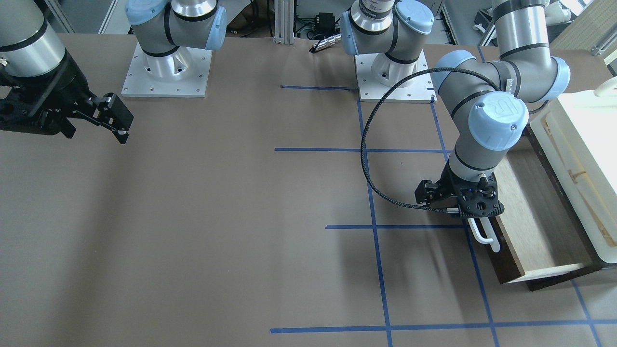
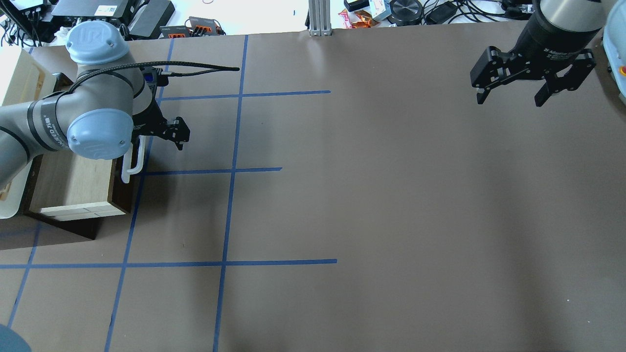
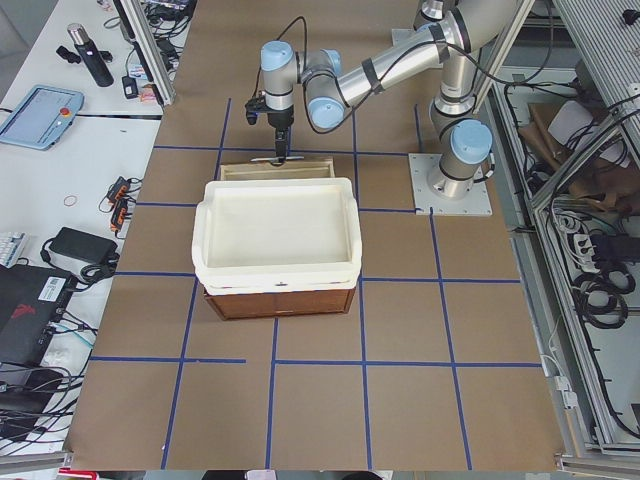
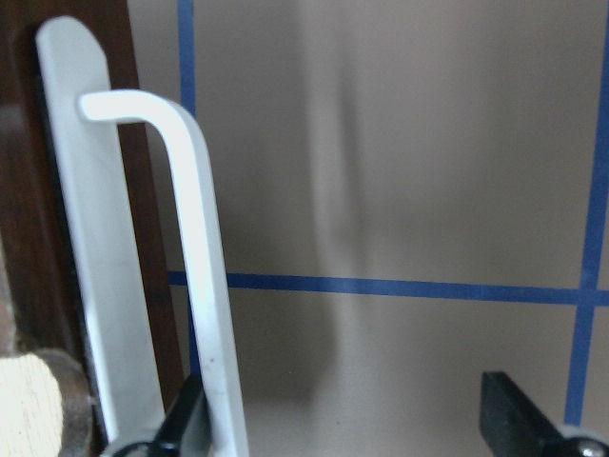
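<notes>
A drawer with a white handle (image 1: 486, 234) sticks out from a wooden box (image 3: 280, 302) under a white tray (image 3: 277, 240). My gripper is at the drawer front, pointing down; its fingers stand apart at the bottom of the wrist view, the left one against the white handle (image 4: 205, 257), whose lower end is hidden there. The drawer's pale interior (image 2: 73, 182) shows from above, partly covered by my arm.
A second dark gripper (image 2: 528, 73) hangs over the far side of the table. Other arm bases stand at the back. The taped tabletop (image 1: 231, 220) in front of the drawer is clear.
</notes>
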